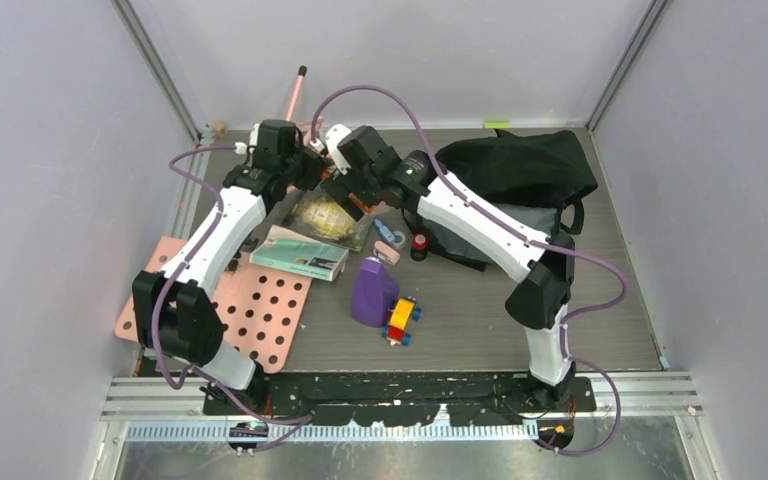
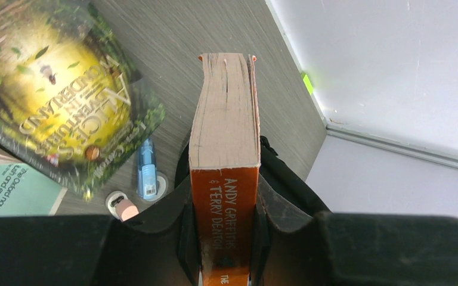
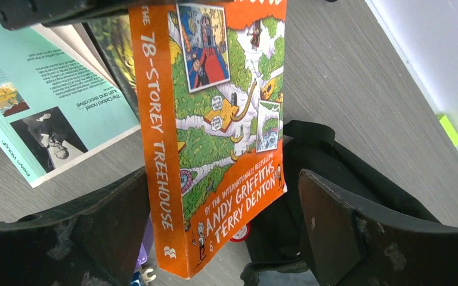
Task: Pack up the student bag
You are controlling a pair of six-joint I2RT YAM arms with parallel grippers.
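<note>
The orange "78-Storey Treehouse" book [image 3: 226, 131] hangs above the table, one end clamped in my left gripper. Its pages and top edge rise between the left fingers in the left wrist view. My right gripper is open around the book's free end, one finger on the spine side, the other by the cover's far edge; whether either touches is unclear. In the top view both grippers meet over the book and mostly hide it. The black and grey bag [image 1: 520, 175] lies at the back right, partly under the right arm.
Below lie the wonderland book [image 2: 65, 101] and a teal book [image 1: 300, 254]. Nearby are a blue tube [image 1: 386, 232], a red-capped jar [image 1: 419, 246], a purple bottle [image 1: 370, 292], a toy car [image 1: 400, 322] and a pink pegboard [image 1: 260, 310]. The front right table is bare.
</note>
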